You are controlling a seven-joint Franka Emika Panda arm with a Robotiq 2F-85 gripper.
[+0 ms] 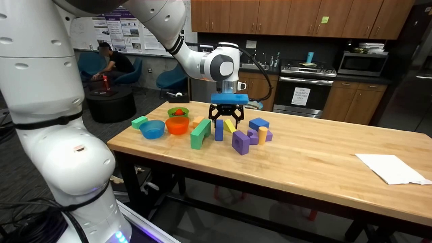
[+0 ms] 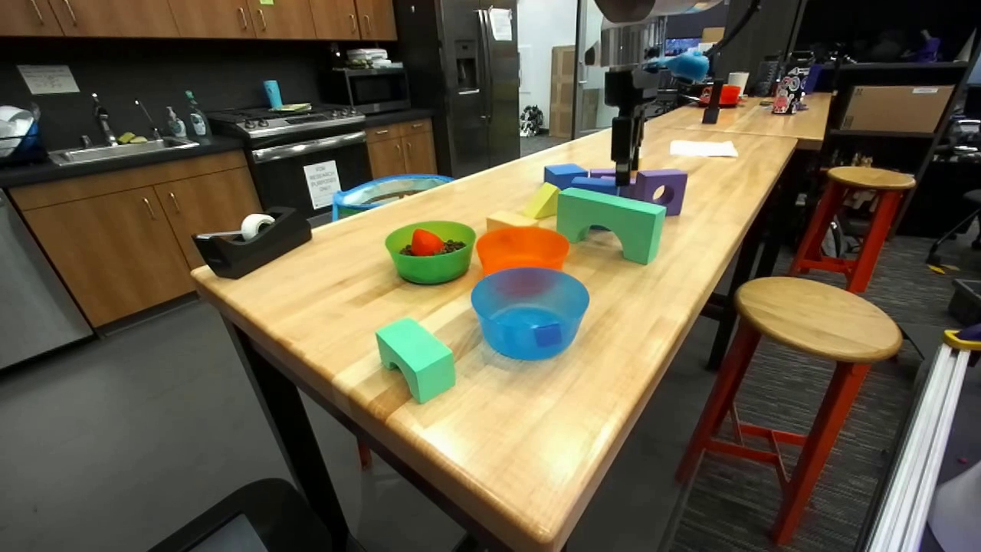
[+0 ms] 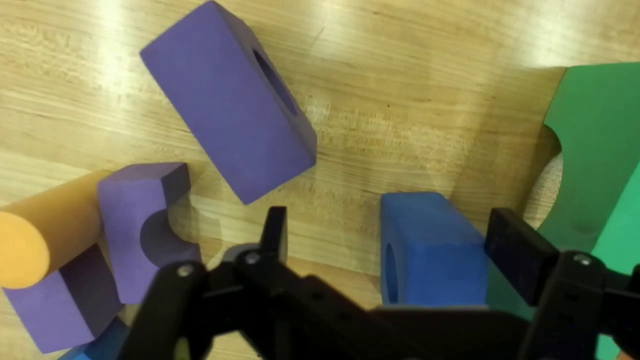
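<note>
My gripper is open, its fingers spread wide and pointing down among the blocks. In the wrist view a blue block (image 3: 441,249) stands between them, far closer to the right fingertip (image 3: 519,255), which overlaps its edge; I cannot tell whether they touch. The left finger (image 3: 274,237) is well apart from it. Beyond the right finger is a green arch block (image 3: 612,144), also seen left of the blue block in exterior view 1. A purple block (image 3: 231,102) with a hole lies on the other side, clear of the fingers.
A purple notched block (image 1: 253,137), an orange cylinder (image 1: 263,135) and another blue block (image 1: 259,123) cluster nearby. A yellow block (image 2: 542,201) is close too. Green (image 2: 430,267), orange (image 2: 522,250) and blue (image 2: 529,322) bowls stand towards one end. Bare table surrounds the white paper (image 1: 390,168).
</note>
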